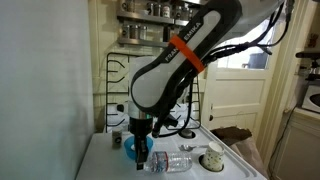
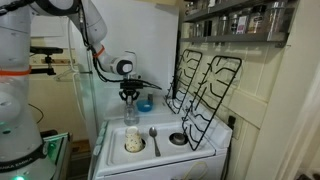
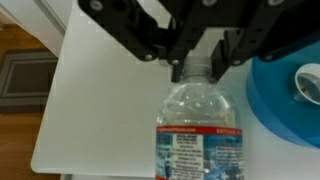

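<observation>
A clear plastic bottle (image 1: pixel 170 162) with a red-and-blue label (image 3: pixel 200 153) lies nearly level, its neck toward the arm. My gripper is shut on the bottle's neck, as the wrist view shows. From the other side, the same bottle (image 2: pixel 131 117) reaches out from the gripper (image 2: pixel 128 97) toward the pale cup (image 2: pixel 134 141). Whether its underside touches the white surface cannot be told. A blue bowl (image 3: pixel 272 92) stands beside the bottle, with a round metallic item (image 3: pixel 310 82) in it.
A spoon (image 2: pixel 154 138) lies on the white stove top (image 2: pixel 175 158) near the cup. Black wire racks (image 2: pixel 215 92) stand along the back, below shelves of jars (image 2: pixel 235 22). The white surface (image 1: pixel 100 160) with a small canister on it extends to the bowl's left in the first exterior view.
</observation>
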